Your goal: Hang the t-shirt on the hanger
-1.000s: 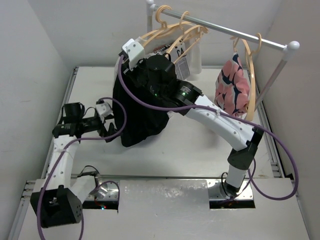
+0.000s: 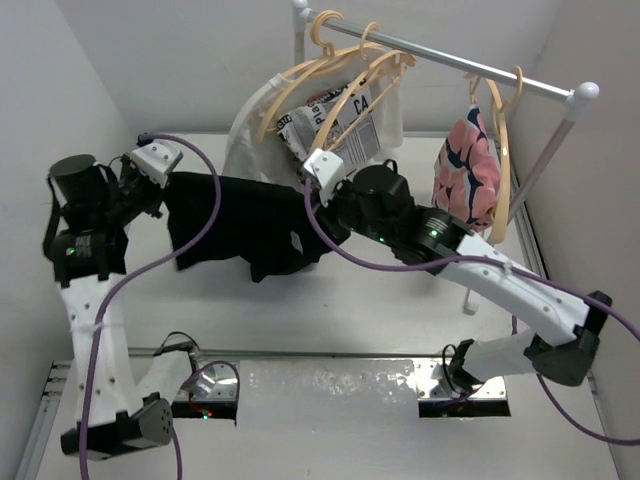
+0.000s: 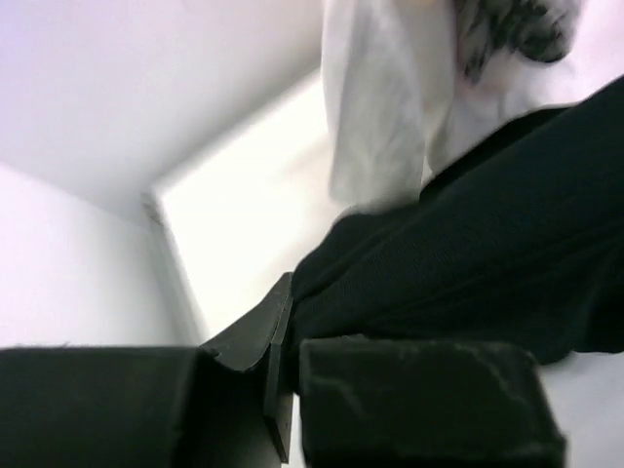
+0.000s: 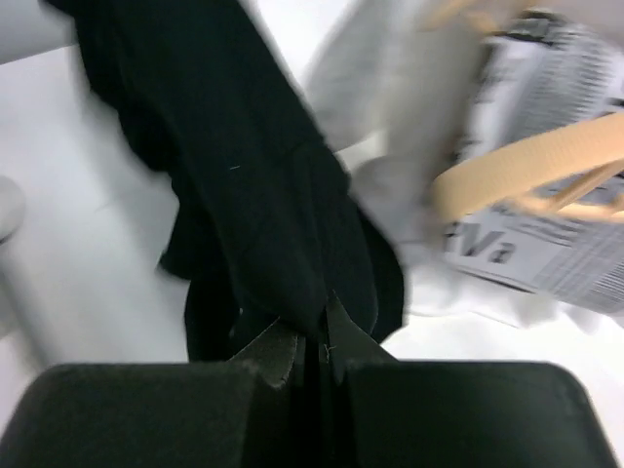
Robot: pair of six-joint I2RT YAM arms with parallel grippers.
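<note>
The black t-shirt (image 2: 245,222) is stretched in the air between my two grippers, above the white table. At its left end, my left gripper (image 2: 158,192) is shut on the cloth; in the left wrist view the dark fabric (image 3: 458,263) runs away to the right from the fingertips. My right gripper (image 2: 335,205) is shut on the other end, with the shirt (image 4: 263,214) bunched and folded above the fingers in the right wrist view. A wooden hanger (image 4: 526,166) shows close by on the right of that view, apart from the shirt.
A rack with a metal rail (image 2: 440,55) spans the back right. Wooden hangers (image 2: 345,105) carry a white garment and a printed one (image 2: 335,130) behind the shirt. A pink patterned garment (image 2: 467,170) hangs farther right. The table (image 2: 300,320) is clear in front.
My left gripper has moved left and up, my right gripper right and down. The black shirt, hanging down before, is now drawn out sideways between them.
</note>
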